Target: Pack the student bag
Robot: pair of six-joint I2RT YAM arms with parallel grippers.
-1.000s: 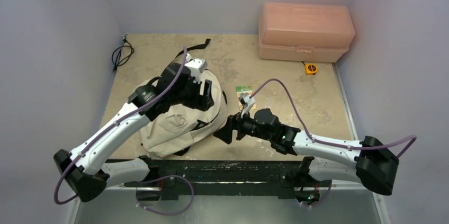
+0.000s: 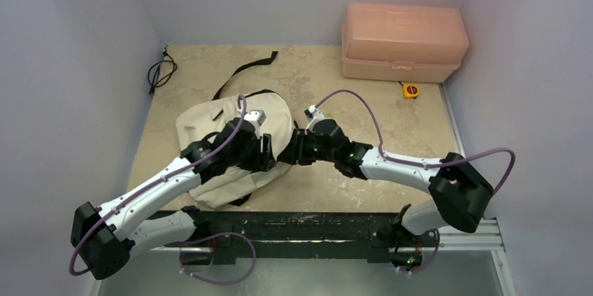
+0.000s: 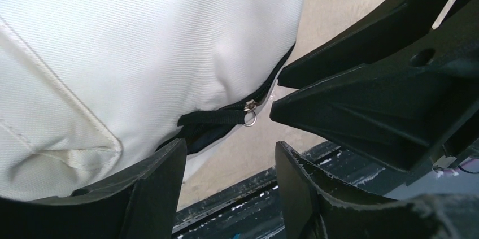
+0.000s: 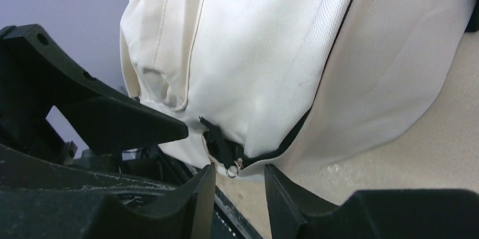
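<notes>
A cream bag [image 2: 217, 184] lies on the left half of the table. Its black zipper, with a metal pull ring [image 3: 249, 118] and short fabric tab [image 4: 223, 148], runs along the edge facing my right gripper. My left gripper is open over that zipper end, nothing between its fingers. My right gripper is beside the same zipper end, part open, its fingertips just short of or at the ring. The two grippers are very close together.
A pink lidded box [image 2: 404, 40] sits at the back right, with a yellow tape measure [image 2: 410, 91] in front. A black cable [image 2: 161, 75] lies at the back left. The right middle of the table is clear.
My left gripper has come down and toward the front over the zipper. My right gripper has moved back and slightly left to the bag's edge.
</notes>
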